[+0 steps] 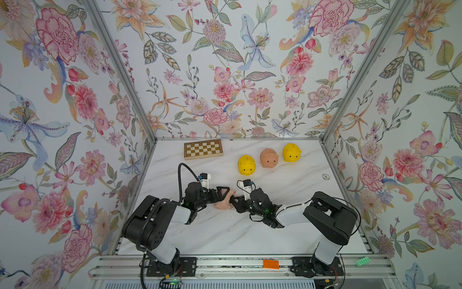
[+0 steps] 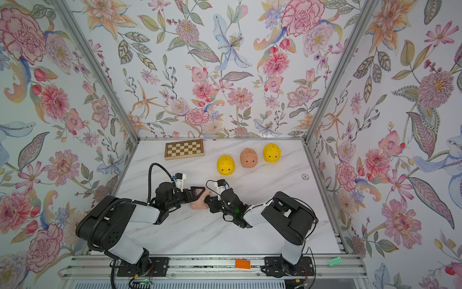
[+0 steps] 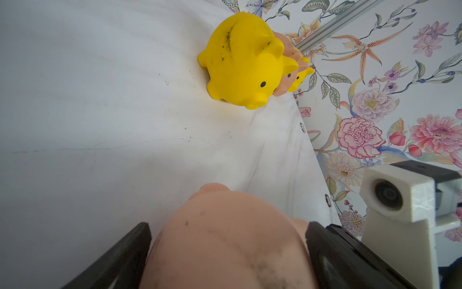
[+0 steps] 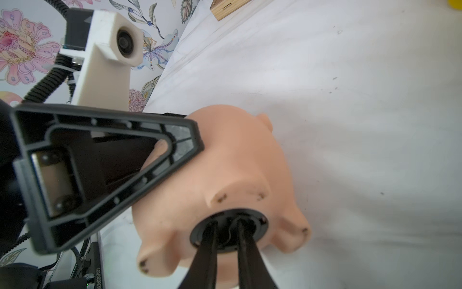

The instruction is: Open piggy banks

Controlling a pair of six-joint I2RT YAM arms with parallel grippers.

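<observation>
A pink piggy bank is tipped over on the table, its underside with a black-rimmed round opening facing my right gripper. My left gripper stands open at the pig's width, a finger on either side of its body; how firmly they touch it does not show. The right gripper's two dark fingers reach the black-rimmed opening close together, with a narrow gap between them. Inside the rim it is too dark to tell a plug from a hole, or whether the fingers pinch anything.
Farther back stand a yellow pig, a second pink pig and another yellow pig. A checkered board lies at the back left. The table's front area is bare, and a small round thing lies at the right.
</observation>
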